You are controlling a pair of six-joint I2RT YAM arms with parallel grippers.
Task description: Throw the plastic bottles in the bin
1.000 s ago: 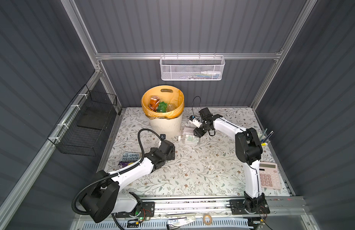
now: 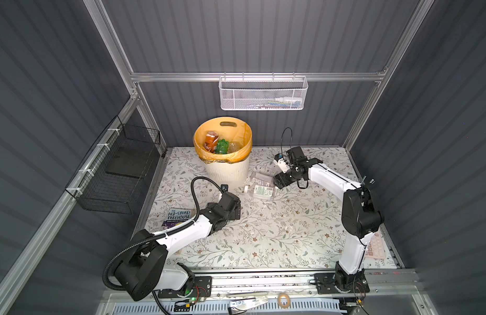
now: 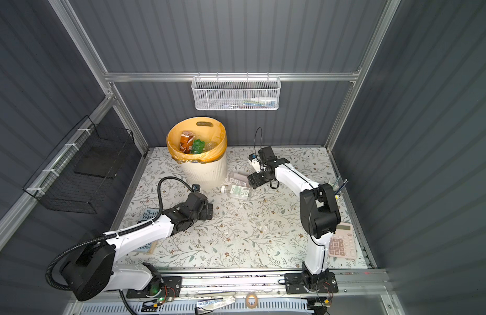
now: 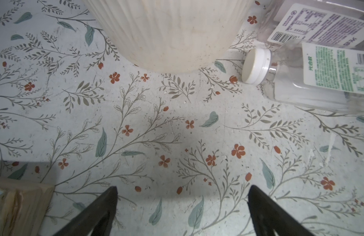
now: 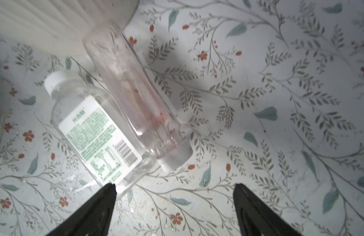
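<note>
Two clear plastic bottles lie side by side on the floral table beside the bin (image 2: 227,170): one with a green label (image 5: 99,137), the other pinkish (image 5: 142,102). Orange, green and clear items sit inside the bin's orange liner (image 2: 237,123). My right gripper is open, above and just right of the bottles, with nothing between its fingers. My left gripper stands open and empty low over the table, in front of the bin and left of the bottles.
Books (image 2: 179,215) lie at the left, and a pink calculator (image 3: 342,244) at the front right. A wire basket (image 2: 106,178) hangs on the left wall, a white mesh basket (image 2: 261,94) on the back wall. The table's centre front is clear.
My right gripper has moved up and to the right from over the bottles and a little toward the front since a second ago. The left arm has barely moved.
</note>
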